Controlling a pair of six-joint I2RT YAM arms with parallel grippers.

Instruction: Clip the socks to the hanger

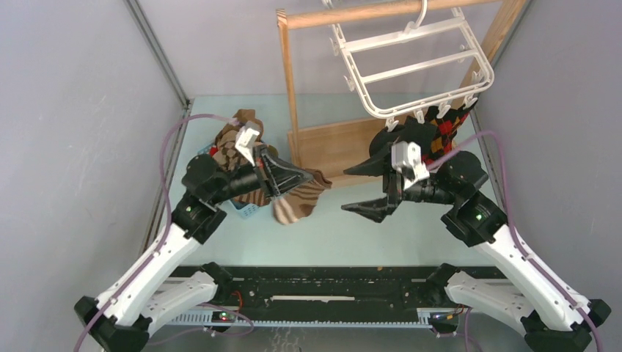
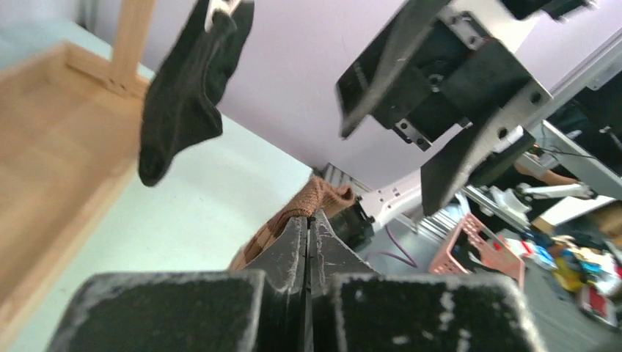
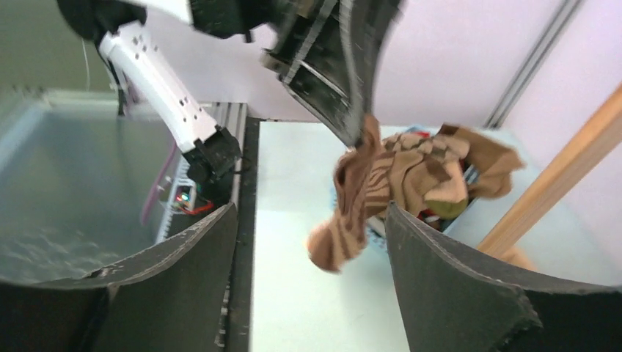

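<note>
A brown striped sock (image 1: 299, 199) hangs from the tips of my left gripper (image 1: 309, 176), left of centre in the top view. The left wrist view shows the fingers closed together with the sock's brown fabric (image 2: 317, 195) pinched at their tips. Facing it across a gap, my right gripper (image 1: 346, 190) is spread wide with nothing between its fingers. In the right wrist view the sock (image 3: 350, 205) dangles beyond the open fingers. The white hanger (image 1: 413, 67) is on the wooden bar above; dark socks (image 1: 405, 134) and a red-and-black patterned one (image 1: 445, 129) hang at its front clips.
A light blue basket (image 1: 245, 210) heaped with brown socks stands behind the left arm. A wooden stand's post (image 1: 290, 95) and base (image 1: 330, 147) lie between basket and hanging socks. The table's front middle (image 1: 315, 246) is clear.
</note>
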